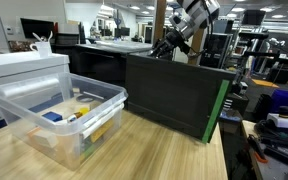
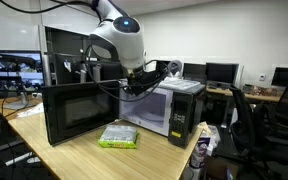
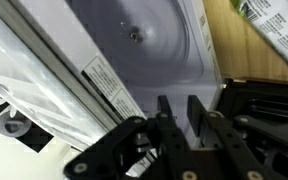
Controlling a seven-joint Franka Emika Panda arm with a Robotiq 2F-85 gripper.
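My gripper is open, with nothing between its fingertips in the wrist view. Beneath it is the light grey interior of the microwave [image 3: 154, 45], with white labels along its frame. The second exterior view shows the microwave [image 2: 152, 108] with its black door [image 2: 76, 112] swung wide, and the white arm [image 2: 124, 45] reaching down from above to its opening. A green and white package [image 2: 118, 135] lies on the table in front; part of this package [image 3: 276, 25] also shows at the wrist view's upper right.
A clear plastic bin [image 1: 46, 138] holding several small items stands at left on the wooden table [image 1: 149, 155]. The large dark panel [image 1: 179, 95] hides part of the arm. Office chairs [image 2: 254, 130] stand off to the right.
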